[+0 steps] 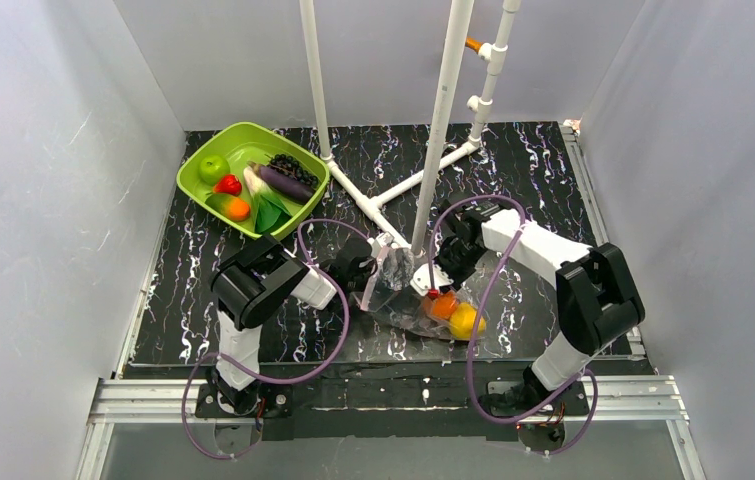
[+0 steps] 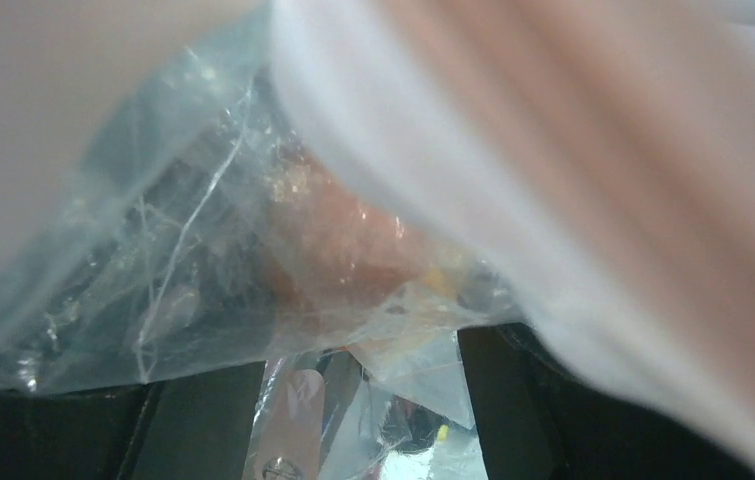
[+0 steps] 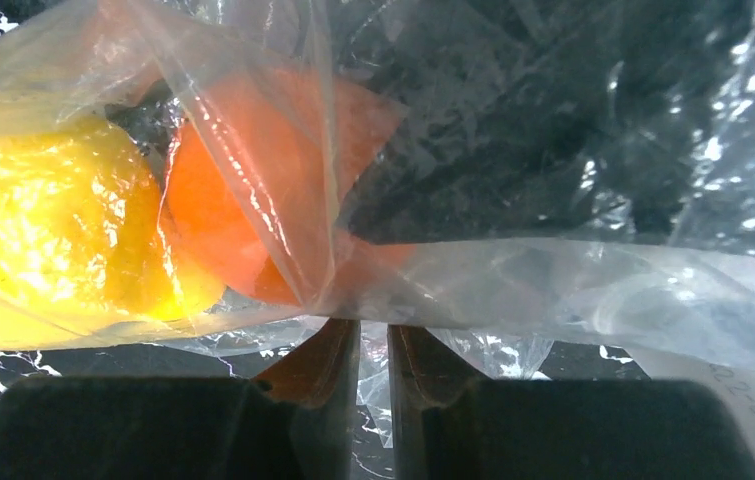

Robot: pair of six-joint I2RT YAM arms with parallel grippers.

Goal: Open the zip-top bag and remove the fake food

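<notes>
A clear zip top bag (image 1: 393,318) lies at the front middle of the table, with an orange fake food (image 3: 263,180) and a yellow fake food (image 3: 53,225) inside, toward its right end. At the bag's left end, near its pale zip strip, my left gripper has its fingers apart; clear film drapes across the view above them. My right gripper is over the bag's far side, slightly open with a narrow gap. Its fingertips run up to the film's edge, and whether plastic lies pinched between them is unclear.
A green bowl (image 1: 189,190) holding several fake fruits and vegetables stands at the back left. The white pipe stand (image 1: 436,130) rises just behind the bag, close to both grippers. Free table shows at the right and front left.
</notes>
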